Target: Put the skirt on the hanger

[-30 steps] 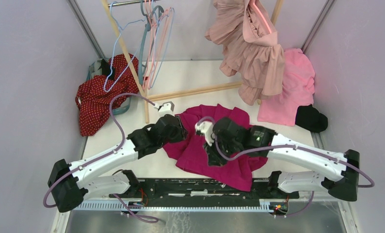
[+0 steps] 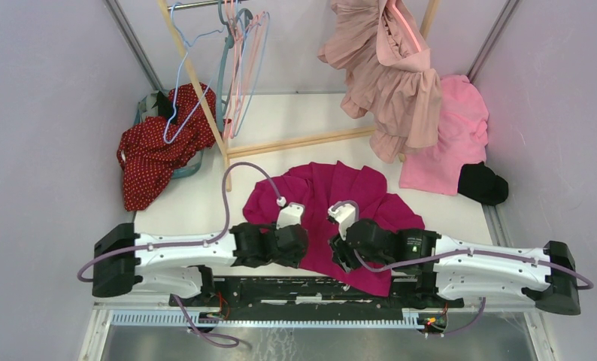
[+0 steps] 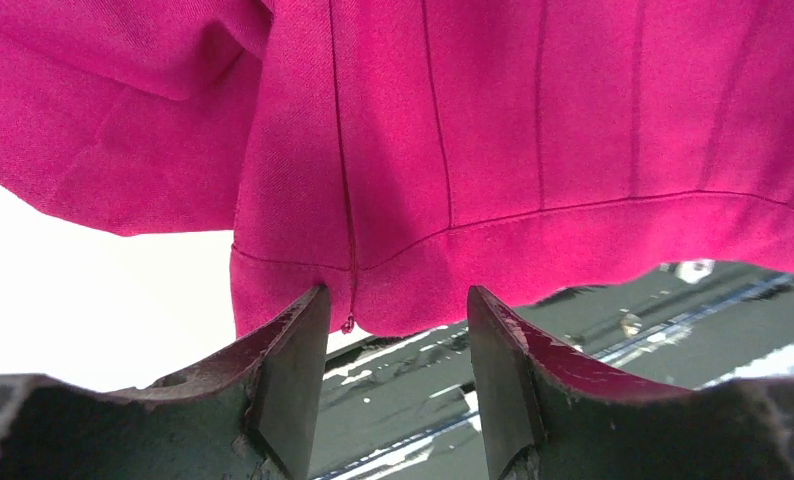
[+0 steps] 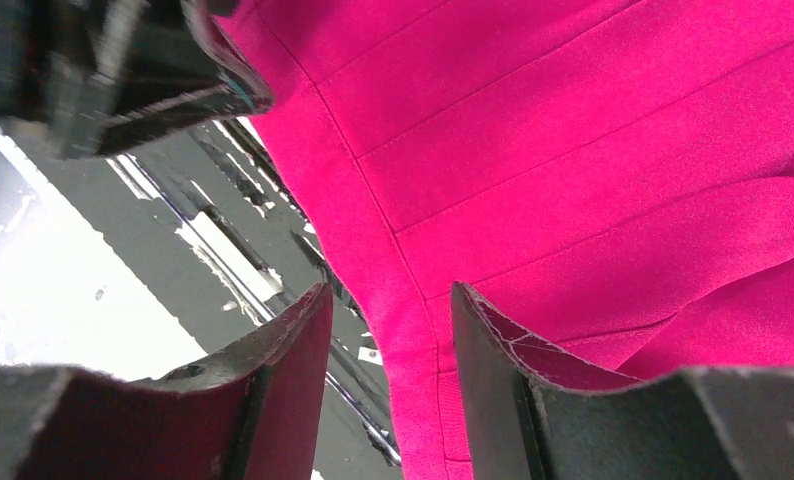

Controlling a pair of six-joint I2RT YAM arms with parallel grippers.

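A magenta skirt [image 2: 318, 180] lies spread and creased on the white table, its near edge hanging over the table's front. Just above that near edge, my left gripper is open, with the skirt's stitched hem and a seam end in view between and beyond the fingers. My right gripper also stands open over another stretch of the stitched edge; whether its fingers touch the cloth cannot be told. Several hangers hang at the rack's left, among them a light blue hanger [image 2: 180, 71], clear of both grippers.
The wooden rack's lower bar [image 2: 303, 143] crosses behind the skirt. A dusty-pink ruffled garment [image 2: 401, 98] hangs at the right. Beyond it lie pink cloth [image 2: 450, 143] and a black item [image 2: 482, 184]. Red dotted cloth [image 2: 156, 158] spills from a bin at the left.
Both grippers have come toward the table's front edge, the left one also moving right and the right one lowering over the skirt. The left part of the skirt is uncovered more.
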